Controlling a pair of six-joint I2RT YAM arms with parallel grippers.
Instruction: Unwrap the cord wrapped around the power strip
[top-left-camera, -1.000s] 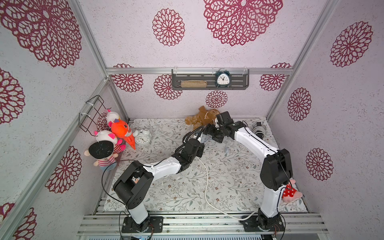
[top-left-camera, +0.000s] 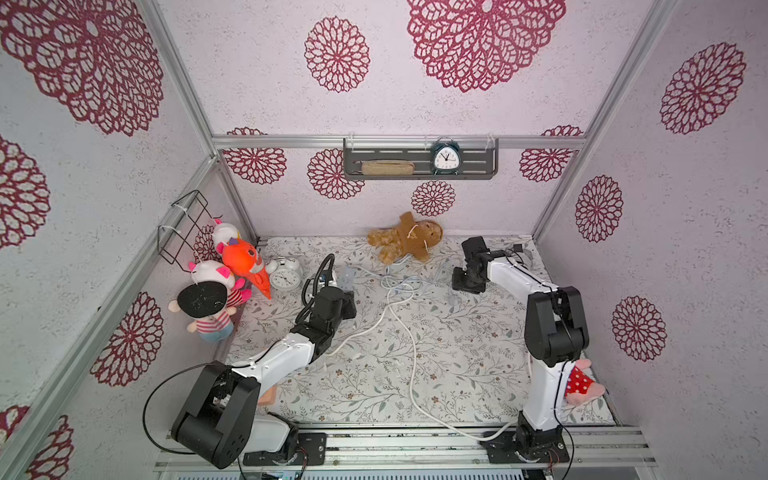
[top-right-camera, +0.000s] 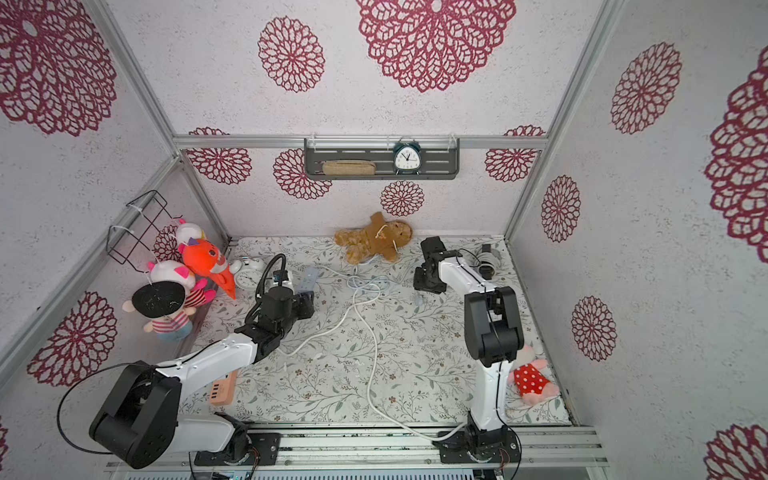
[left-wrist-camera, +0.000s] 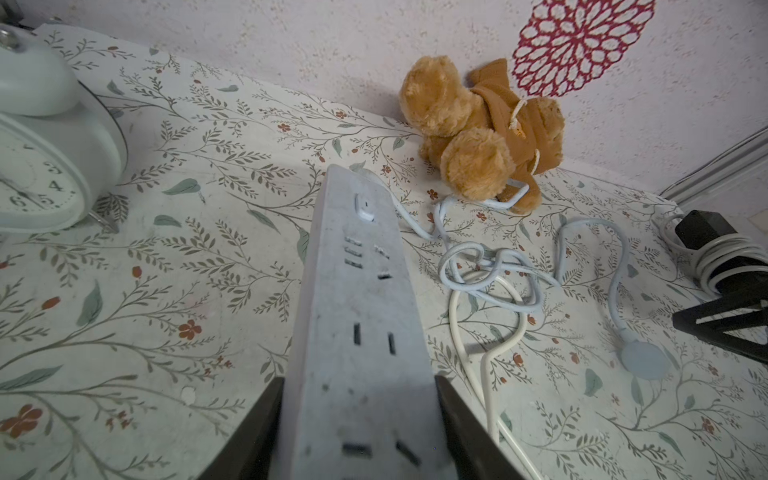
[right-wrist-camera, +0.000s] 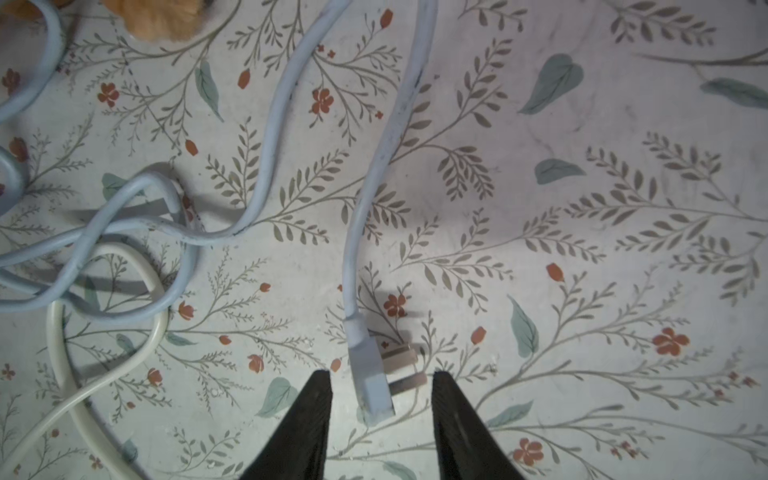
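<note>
The pale grey power strip (left-wrist-camera: 356, 296) is held in my left gripper, shut on its near end, left of centre over the table. Its light-blue cord (left-wrist-camera: 496, 288) lies off the strip in loose loops, tangled with a white cable (left-wrist-camera: 489, 384). In the right wrist view the plug (right-wrist-camera: 368, 372) lies on the table just beyond the tips of my right gripper, which is open and holds nothing; the blue cord (right-wrist-camera: 360, 232) runs away from the plug.
A teddy bear (left-wrist-camera: 480, 136) lies at the back wall. A white alarm clock (left-wrist-camera: 40, 168) stands at the left, near hanging plush toys (top-left-camera: 244, 264). A dark object with coiled cable (top-right-camera: 488, 264) sits at the back right. The front middle is clear except cables.
My left gripper has moved left with the strip, away from the bear and the right gripper. The right arm has pulled apart from it, shifting right, now lower over the plug.
</note>
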